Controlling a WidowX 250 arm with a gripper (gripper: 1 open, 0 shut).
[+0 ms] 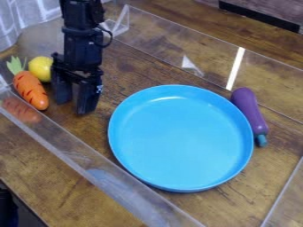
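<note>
The black gripper (76,89) hangs low over the wooden surface at the left, just right of an orange carrot (32,90) and a yellow lemon (42,68). Whether its fingers are open or shut is hard to tell. A large blue plate (180,137) lies in the middle to the right, and a purple eggplant (246,108) lies beside it on the right.
Clear plastic walls surround the work area, including one along the lower left. The wood is bare behind the plate and at the lower right.
</note>
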